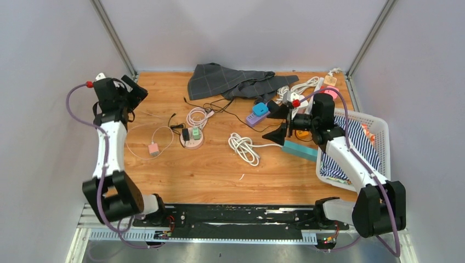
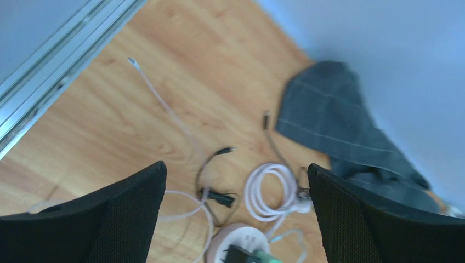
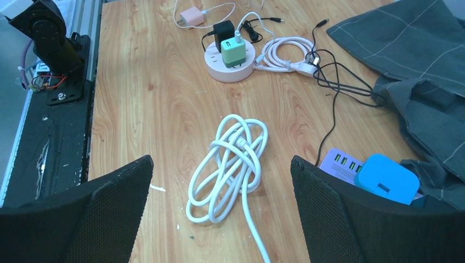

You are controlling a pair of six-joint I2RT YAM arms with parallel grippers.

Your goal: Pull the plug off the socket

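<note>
A round pink socket (image 1: pixel 192 143) on the table holds a black plug (image 1: pixel 185 134) and a green plug; in the left wrist view the socket (image 2: pixel 222 241) is partly cut off at the bottom. A pink charger (image 1: pixel 154 149) with a thin cable lies left of it. My left gripper (image 1: pixel 131 93) is raised at the table's far left edge, open, with nothing between its fingers. My right gripper (image 1: pixel 277 123) stands open above the table's right side, with coiled white cable (image 3: pixel 227 170) below it and nothing held.
A dark checked cloth (image 1: pixel 219 82) lies at the back. Purple (image 1: pixel 256 119) and teal (image 1: pixel 299 150) power strips, a blue cube charger and more cables fill the right. A laundry basket (image 1: pixel 384 148) stands far right. The front middle is mostly clear.
</note>
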